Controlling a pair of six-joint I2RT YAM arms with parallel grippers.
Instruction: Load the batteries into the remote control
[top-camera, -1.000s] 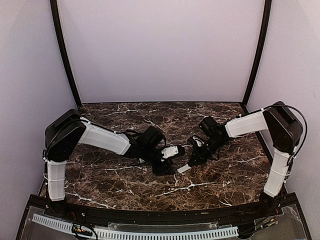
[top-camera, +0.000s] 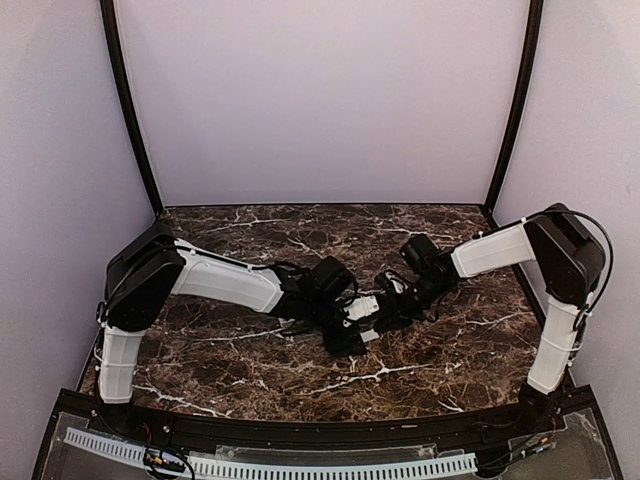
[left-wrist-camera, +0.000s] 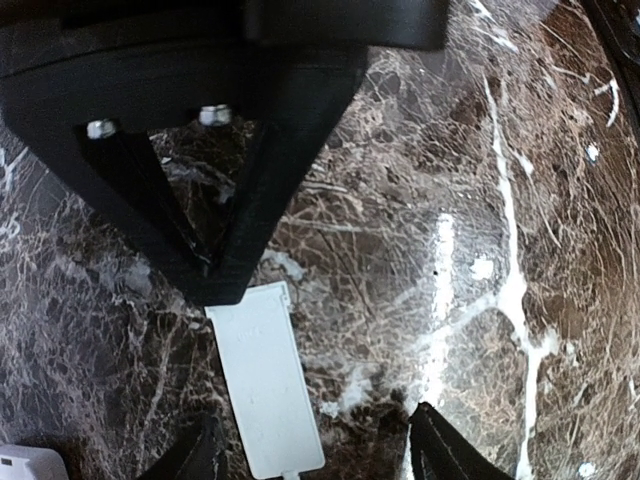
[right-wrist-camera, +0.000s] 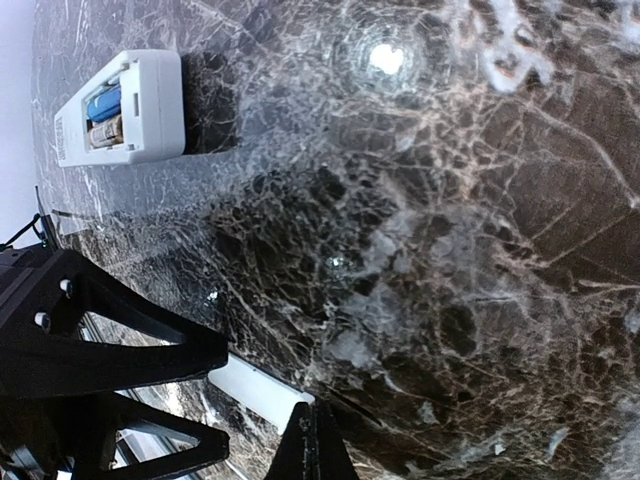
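Observation:
The white battery cover (left-wrist-camera: 262, 380) lies flat on the marble. In the left wrist view my left gripper stands open around its near end, a fingertip on either side. At the cover's far end is the black tip of my right gripper, shut, with nothing showing between its fingers. In the right wrist view the white remote (right-wrist-camera: 150, 110) lies apart with its compartment facing up, a blue battery (right-wrist-camera: 104, 104) and a second, lighter battery (right-wrist-camera: 106, 132) inside.
Both arms meet near the middle of the marble table (top-camera: 230, 370). The front and back of the table look clear; walls stand at the back and sides.
My left arm has moved right and a little toward the front, over the cover, which is now more hidden in the top view. The right arm has barely moved.

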